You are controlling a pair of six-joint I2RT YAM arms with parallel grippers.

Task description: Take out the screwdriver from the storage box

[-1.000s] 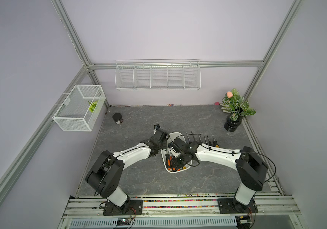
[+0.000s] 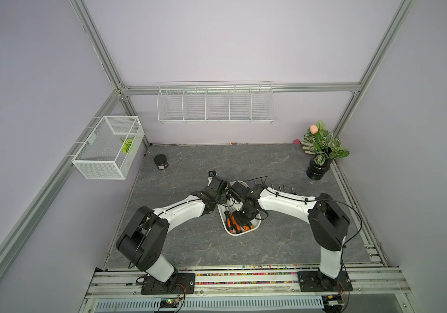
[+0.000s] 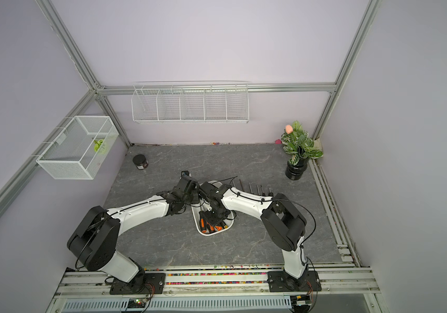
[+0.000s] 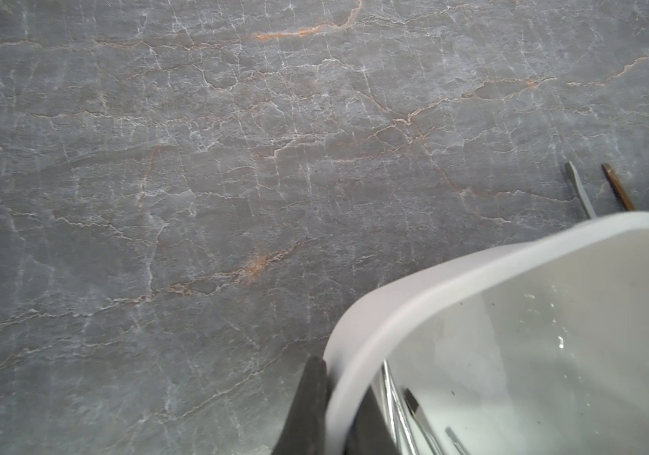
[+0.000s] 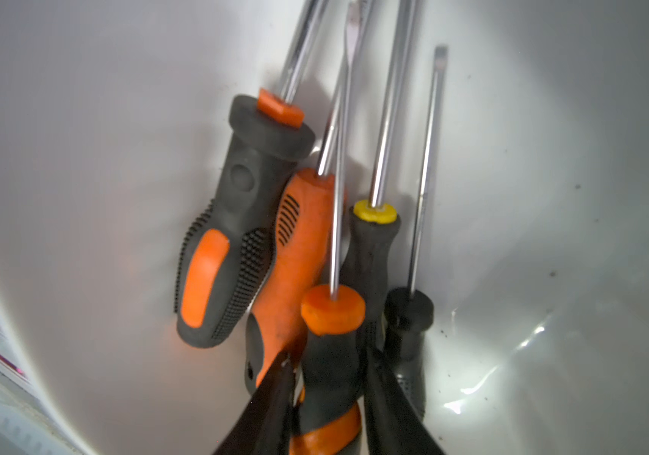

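Observation:
The white storage box (image 4: pixel 491 265) stands on the grey table, holding several screwdrivers at its near end. In the left wrist view my left gripper is shut on the box's rim, one finger outside and one inside. Within the box, my right gripper is part open, its fingers either side of the handle of an orange-and-black screwdriver (image 5: pixel 332 356) lying on top of others. Beside it are a thick black-and-orange screwdriver (image 5: pixel 241 204), an orange one (image 5: pixel 298 235), a yellow-collared one (image 5: pixel 373 235) and a thin black one (image 5: pixel 408 326).
Several screwdrivers (image 3: pixel 251 188) lie on the table right of the box, partly hidden by the right arm. A black jar (image 2: pixel 160 161) sits at back left, a potted plant (image 2: pixel 317 168) at back right. The near table is clear.
My right arm has shifted left, keeping its gripper over the box's near end. The box and left gripper have moved very slightly left.

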